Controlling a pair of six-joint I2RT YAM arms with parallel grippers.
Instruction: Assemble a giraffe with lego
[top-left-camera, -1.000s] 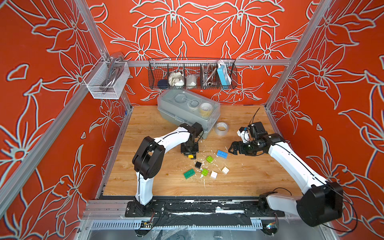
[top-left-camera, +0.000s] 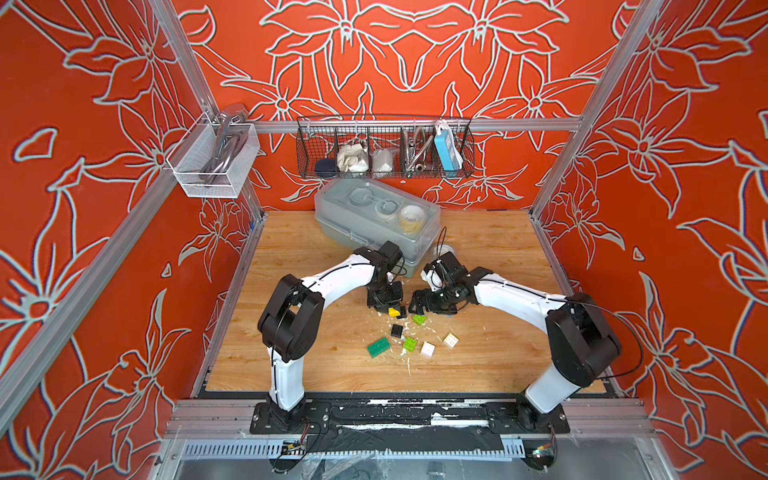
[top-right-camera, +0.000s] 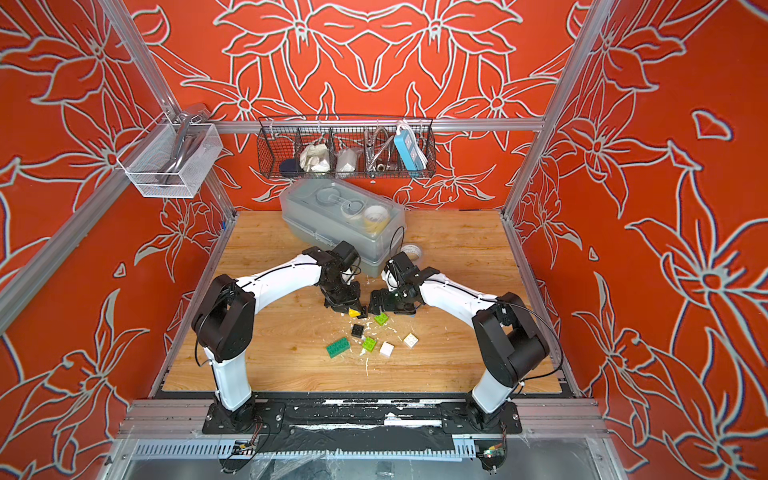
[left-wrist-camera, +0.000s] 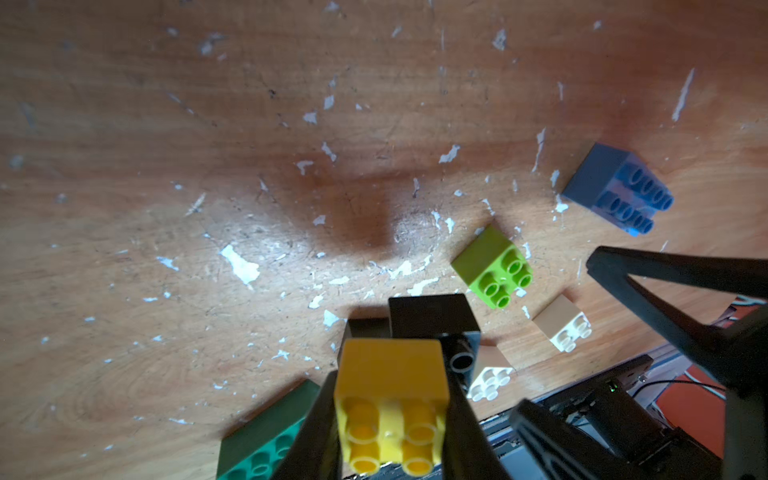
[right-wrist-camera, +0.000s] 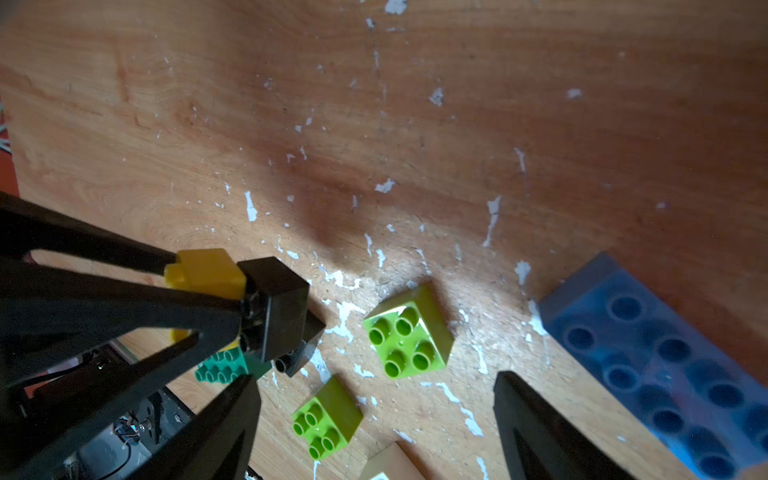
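My left gripper (top-left-camera: 393, 310) holds a yellow brick (left-wrist-camera: 392, 384) with a black brick (left-wrist-camera: 432, 320) joined to it, just above the table. My right gripper is open with nothing between its fingers, hovering beside a light green brick (right-wrist-camera: 408, 332), right of it in the top views. The blue brick (right-wrist-camera: 648, 352) lies under the right gripper, hidden in the top views. A second light green brick (right-wrist-camera: 328, 420), a dark green brick (top-left-camera: 378, 347), a second black brick (top-left-camera: 397, 330) and two white bricks (top-left-camera: 428, 349) (top-left-camera: 450, 340) lie on the front middle of the table.
A grey lidded plastic box (top-left-camera: 368, 212) with tape rolls on it stands at the back, close behind both grippers. A tape roll (top-right-camera: 412, 249) lies beside it. Wire baskets (top-left-camera: 384, 152) hang at the back wall. The table's left and right sides are clear.
My right arm has swung left over the blue brick, close to the left gripper. My left gripper has moved slightly right with the yellow and black bricks.
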